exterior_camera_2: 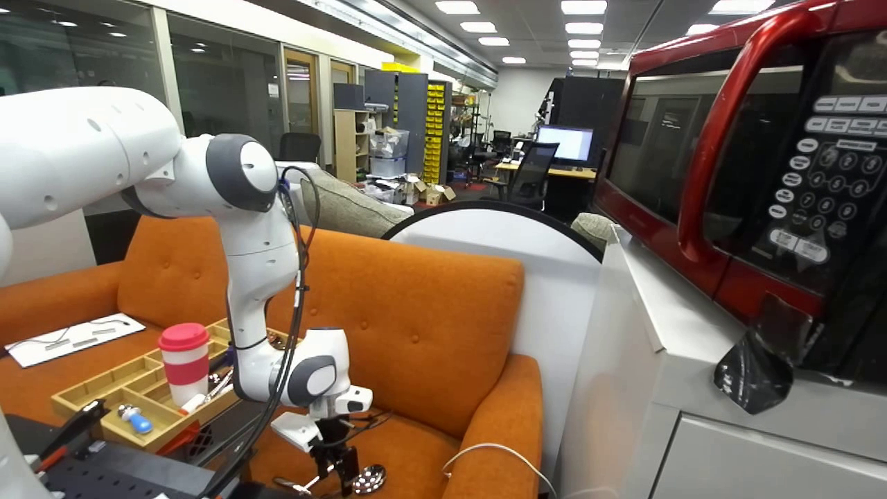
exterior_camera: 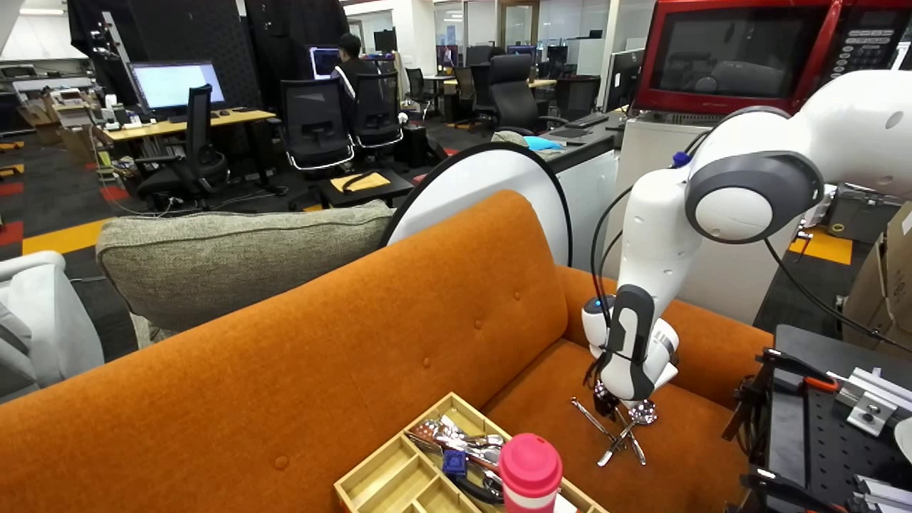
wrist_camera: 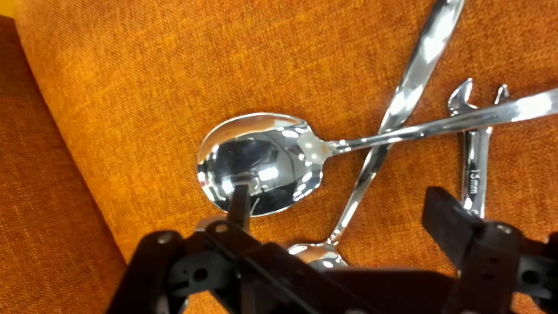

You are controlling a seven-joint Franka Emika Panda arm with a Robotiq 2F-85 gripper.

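A shiny serving spoon (wrist_camera: 287,162) lies on the orange seat in the wrist view, its handle crossing that of a second utensil (wrist_camera: 410,89). That one's bowl is mostly hidden behind my gripper hardware. A 13 mm wrench (wrist_camera: 474,157) lies partly beneath the spoon's handle. My gripper is open above them, fingers wide apart and nothing held. Its left finger (wrist_camera: 239,206) overlaps the lower edge of the spoon's bowl in this view; contact cannot be told. In exterior view 1 a solid spoon (exterior_camera: 643,412) shows just right of the gripper.
A wooden divided tray (exterior_camera: 376,473) with utensils stands left of the arm, a red-lidded cup (exterior_camera: 530,469) in it. The sofa's backrest (exterior_camera: 385,316) rises behind, and a black perforated table (exterior_camera: 791,419) borders the seat at right. Bare seat (exterior_camera: 684,462) lies around the utensils.
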